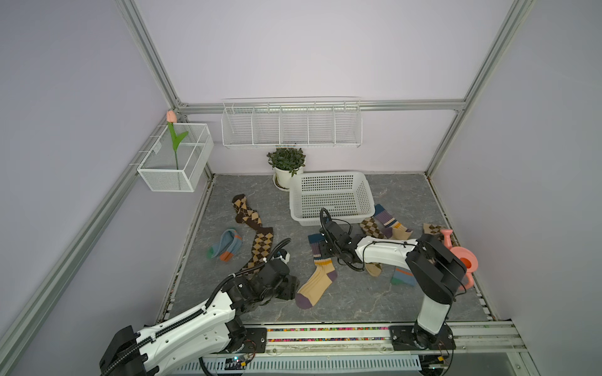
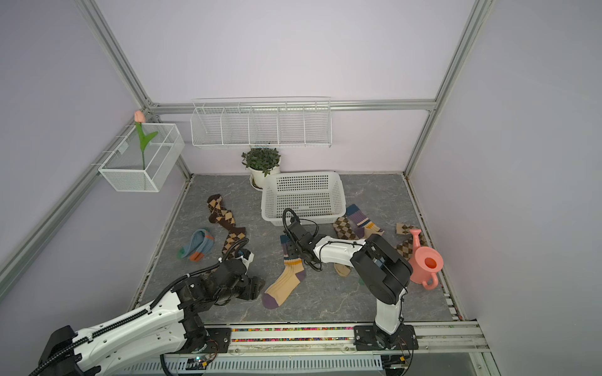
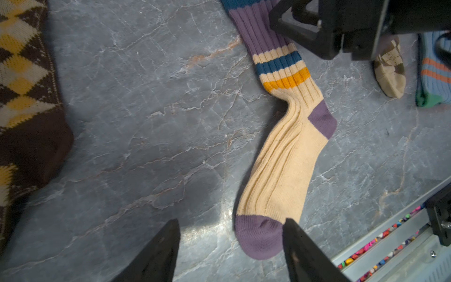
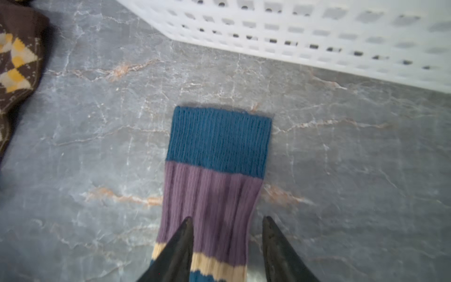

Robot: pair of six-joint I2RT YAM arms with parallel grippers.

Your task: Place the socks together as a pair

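Observation:
A cream sock with purple toe and striped cuff (image 3: 281, 183) lies straightened at the table's middle; its teal cuff (image 4: 216, 141) is under my right gripper, which is open and empty. My left gripper is open by that sock's toe. A similar striped sock (image 1: 388, 219) lies at the back right, partly hidden by my arm. Brown argyle socks (image 1: 262, 244) lie at left and right (image 2: 404, 228). Blue socks with orange and green lie at far left (image 1: 225, 244) and at right (image 3: 432, 70).
A white basket (image 1: 331, 194) stands at the back, beside a potted plant (image 1: 286, 163). A pink watering can (image 2: 426, 266) is at the right edge. Bare table lies between the left socks and the middle one.

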